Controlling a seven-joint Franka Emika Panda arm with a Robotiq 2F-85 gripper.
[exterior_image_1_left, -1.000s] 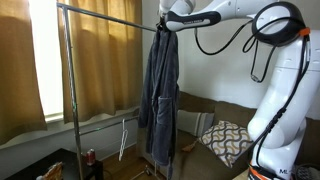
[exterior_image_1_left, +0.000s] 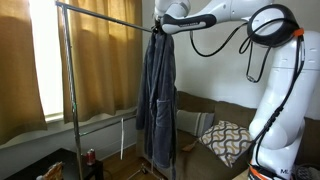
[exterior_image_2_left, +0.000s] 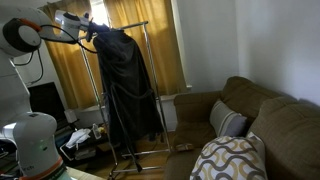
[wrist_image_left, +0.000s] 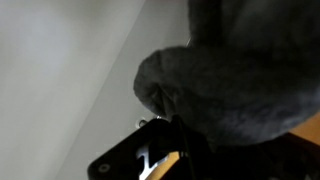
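A long dark grey robe (exterior_image_1_left: 158, 105) hangs down beside the metal clothes rack (exterior_image_1_left: 70, 80). High up near the right end of the rack's top bar, my gripper (exterior_image_1_left: 157, 29) is shut on the upper part of the robe. From the other side, exterior view 2 shows the robe (exterior_image_2_left: 125, 85) spread across the front of the rack. In the wrist view dark cloth (wrist_image_left: 225, 90) fills much of the picture and covers the fingertips. Whether any of the robe rests on the bar cannot be told.
A brown sofa (exterior_image_2_left: 215, 125) with patterned cushions (exterior_image_2_left: 230, 160) stands right of the rack in exterior view 2. A white hanger (exterior_image_1_left: 123, 138) hangs low at the rack in exterior view 1. Yellow curtains (exterior_image_1_left: 100, 60) hang behind it.
My gripper has shifted slightly left in exterior view 1, still gripping the robe. The hanging robe has moved a little with it.
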